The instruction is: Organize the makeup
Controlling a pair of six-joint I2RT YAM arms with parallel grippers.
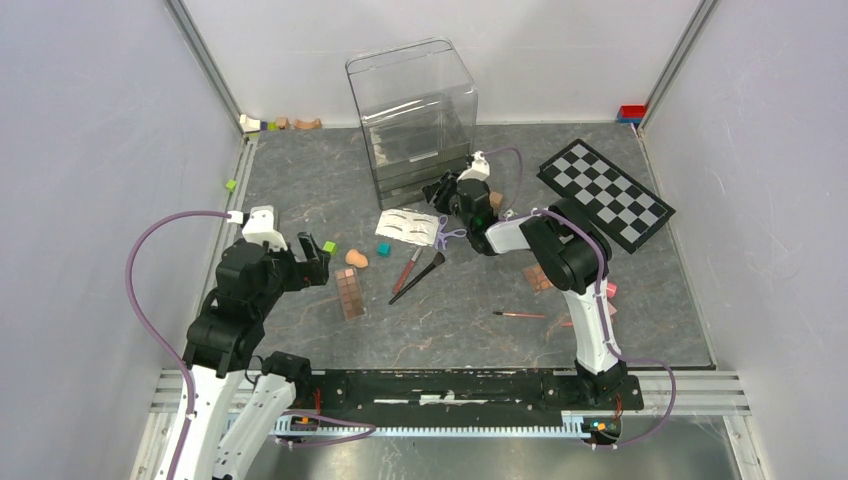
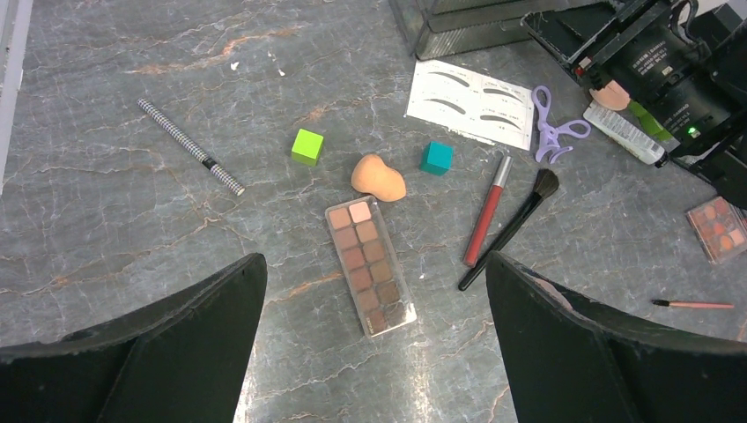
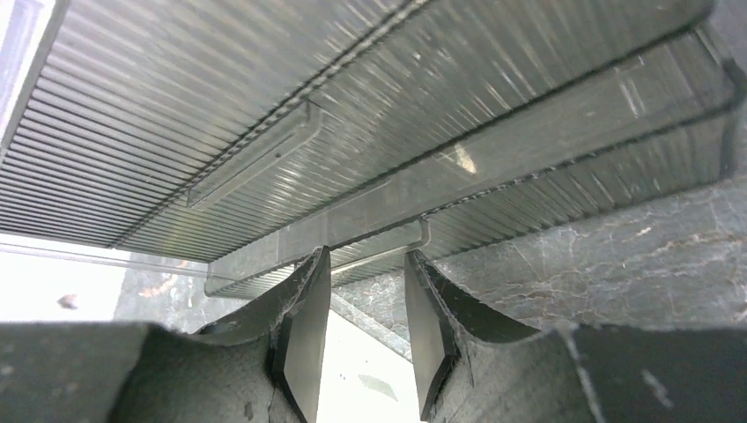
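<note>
A clear acrylic organizer stands at the back. My right gripper is at its lower drawers, fingers slightly apart at a drawer handle; whether they touch it I cannot tell. My left gripper hangs open and empty at the front left. Below it lie an eyeshadow palette, a sponge, a red lip pencil, a black brush, an eyebrow sheet, purple scissors, a small palette and a thin brush.
Green and teal cubes and a patterned stick lie on the table. A checkerboard occupies the back right. The front middle is fairly clear.
</note>
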